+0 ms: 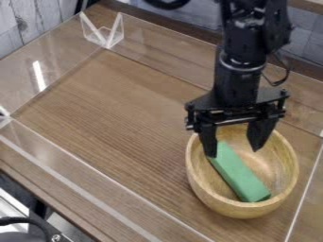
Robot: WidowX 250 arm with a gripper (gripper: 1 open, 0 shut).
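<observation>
My gripper (231, 129), dark and open, hangs low over a round wooden bowl (245, 208), its fingers at the bowl's back rim. A green oblong block (240, 182) lies inside the bowl, just in front of the fingers, with nothing seen held between them. The gripper's body hides part of the bowl's far side.
The bowl sits at the right of a light wooden table (94, 132). A small clear wire-like object (104, 30) stands at the back left. The left and middle of the table are clear.
</observation>
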